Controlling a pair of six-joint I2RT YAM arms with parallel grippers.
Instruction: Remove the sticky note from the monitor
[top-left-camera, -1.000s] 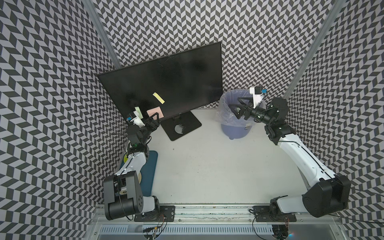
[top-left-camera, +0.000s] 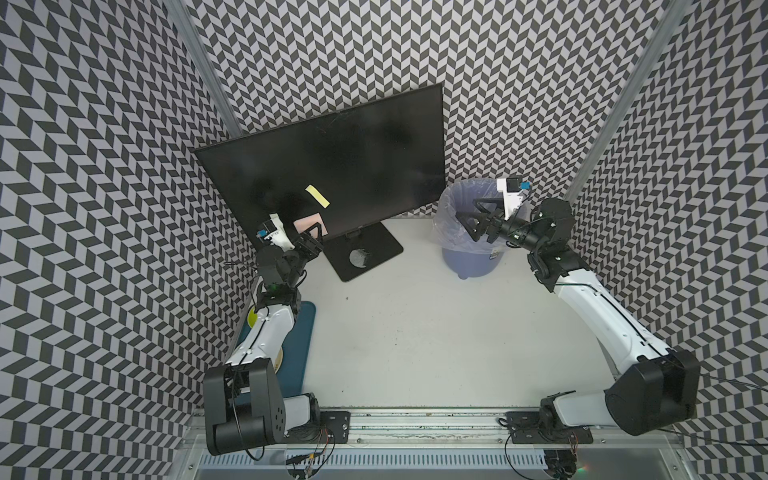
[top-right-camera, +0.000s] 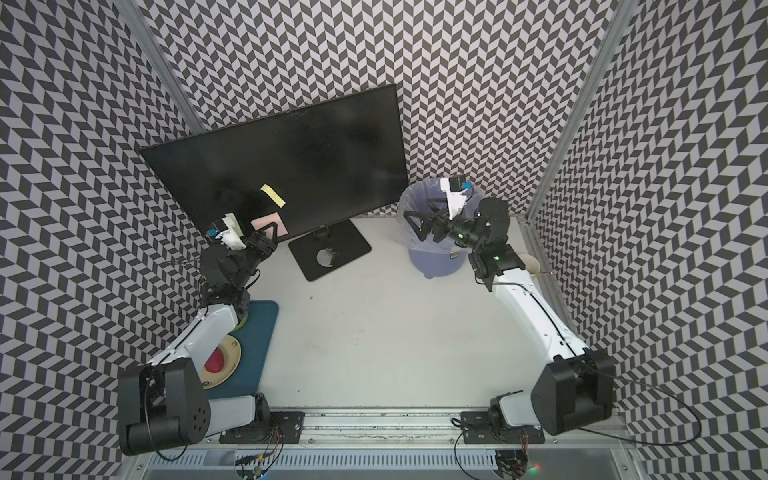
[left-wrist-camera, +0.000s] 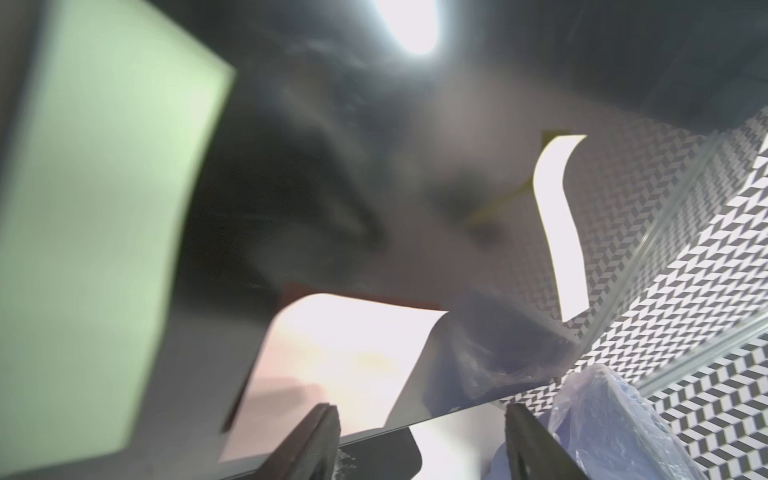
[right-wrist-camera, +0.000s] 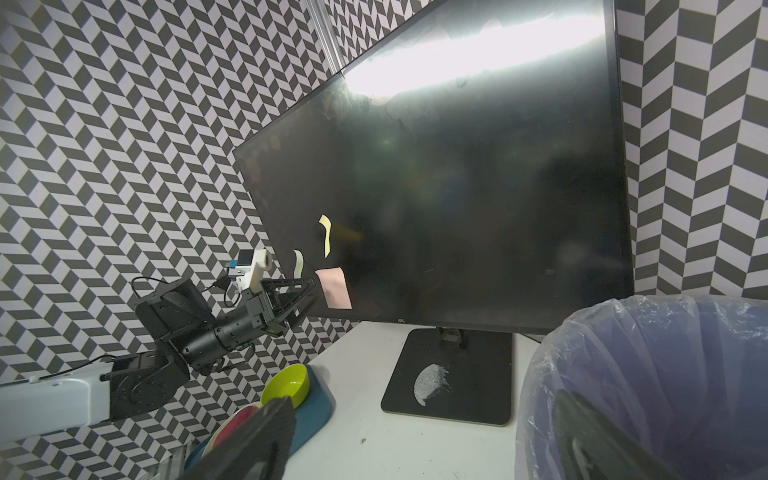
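The monitor (top-right-camera: 328, 144) carries three sticky notes: a pale green strip (left-wrist-camera: 112, 224), a yellow strip (left-wrist-camera: 560, 228) and a pink square (left-wrist-camera: 336, 360). My left gripper is close to the screen's lower left, by the pink note, its fingers apart; nothing shows held, and in the left wrist view the pink note lies behind the left finger. The green note looms large and blurred at that view's left. My right gripper is open above the bin at the right, with nothing between its fingers.
A blue bin (top-left-camera: 468, 260) with a plastic liner stands right of the monitor's stand (top-left-camera: 376, 256). At the front left a blue mat (top-right-camera: 256, 352) holds a green bowl (right-wrist-camera: 284, 384) and a plate (top-right-camera: 228, 368). The middle of the table is clear.
The left arm has shifted slightly in the top left view. The right gripper has dipped slightly.
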